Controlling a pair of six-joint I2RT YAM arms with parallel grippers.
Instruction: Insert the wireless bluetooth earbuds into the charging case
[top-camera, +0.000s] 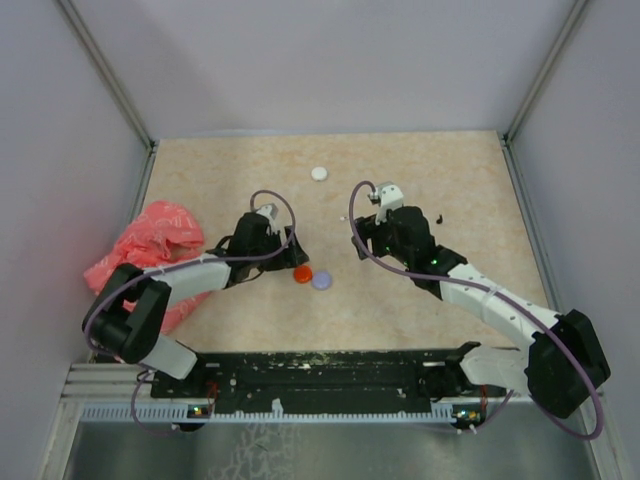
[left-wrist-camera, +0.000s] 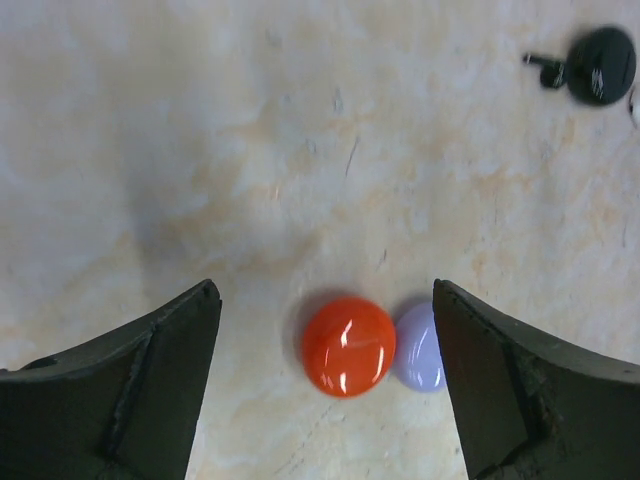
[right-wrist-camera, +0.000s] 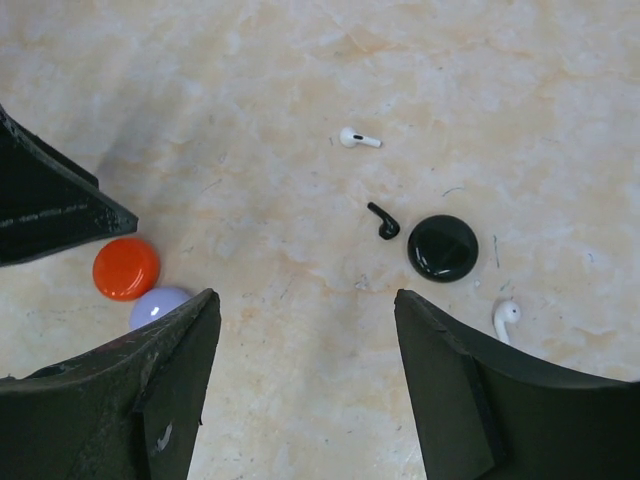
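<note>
The red round case (left-wrist-camera: 347, 346) rests on the table beside a lilac round case (left-wrist-camera: 418, 350). My left gripper is open just over the red case, its fingers apart on either side with nothing gripped. A black round case (right-wrist-camera: 443, 248) lies ahead of my right gripper, which is open and empty. Close to that case are a black earbud (right-wrist-camera: 385, 221) and a white earbud (right-wrist-camera: 505, 319); another white earbud (right-wrist-camera: 360, 138) lies farther off. In the top view the right arm hides the black case.
A white round case (top-camera: 319, 173) is at the back of the table. Pink cloth (top-camera: 150, 245) is heaped along the left side. One small dark piece (top-camera: 439, 219) sits to the right of the right gripper. Between the arms the front area is clear.
</note>
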